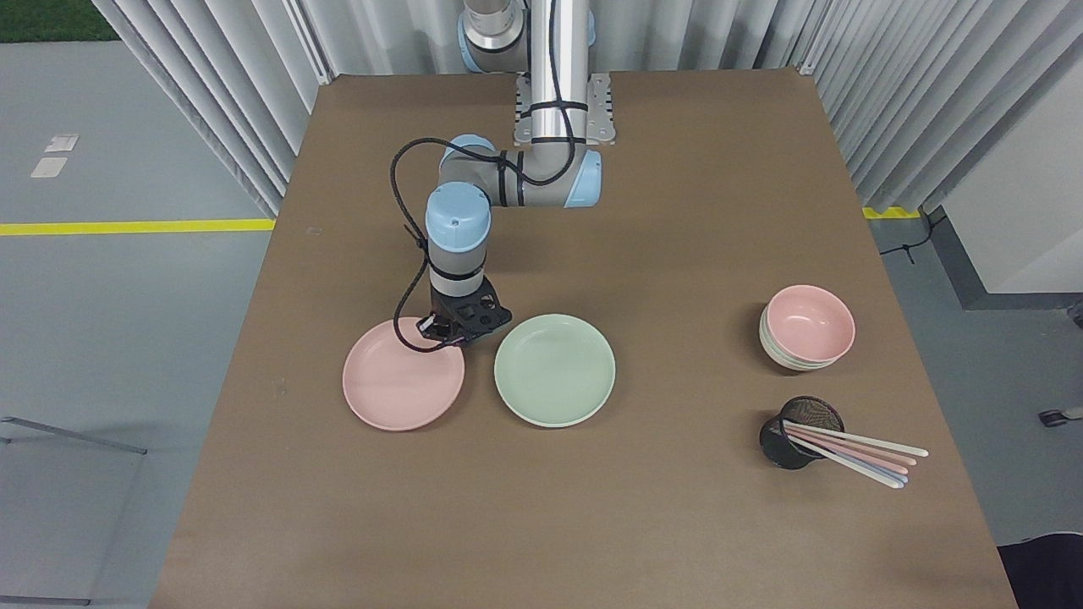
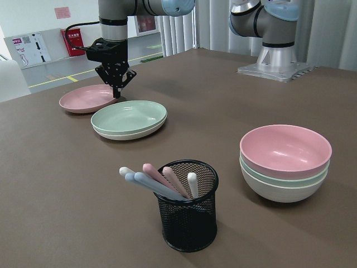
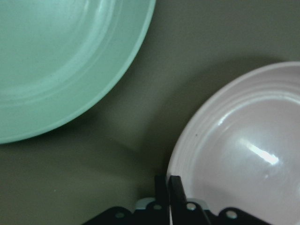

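My gripper is at the right-hand rim, as the front view shows, of the pink plate [image 1: 396,391] [image 2: 83,100]. In the wrist view its two black fingertips are close together on that rim [image 3: 201,136], which appears to be between them. The left view shows the gripper [image 2: 116,92] pointing down at the plate. Beside it sits a pale green plate [image 1: 554,370] [image 2: 128,117], stacked on a white one in the left view.
A stack of pink, green and white bowls [image 1: 810,323] stands on the right. Below it is a black mesh cup [image 1: 787,447] holding chopsticks. The near middle and left of the table [image 1: 508,518] are clear.
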